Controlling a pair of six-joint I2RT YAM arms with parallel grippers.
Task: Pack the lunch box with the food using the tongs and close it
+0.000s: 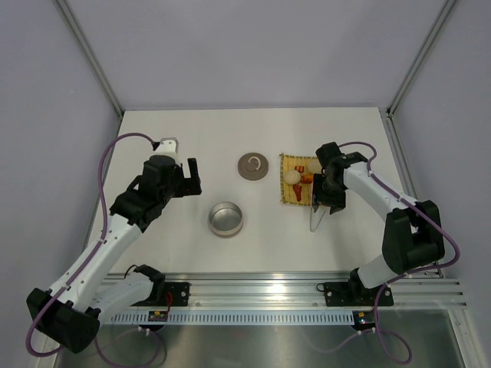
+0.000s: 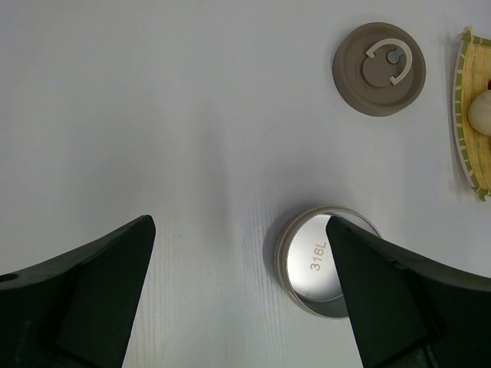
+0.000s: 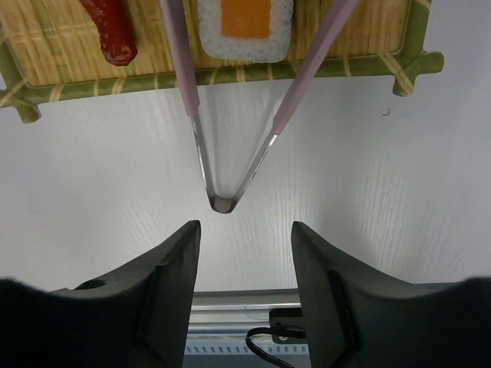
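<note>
A bamboo tray (image 1: 287,195) holds buns, red-brown pieces of food and a sushi piece (image 3: 245,27). Pink-handled steel tongs (image 3: 222,204) lie with their handles over the tray's near edge and their bend on the table. My right gripper hangs over that bend, part open, with nothing between its fingers. A steel round container (image 1: 226,219) stands left of centre, empty, below a grey lid (image 1: 252,165). My left gripper is open above the table, left of the container and lid.
The white table (image 1: 261,130) is clear at the back and front middle. A metal rail (image 3: 230,300) runs along the front edge.
</note>
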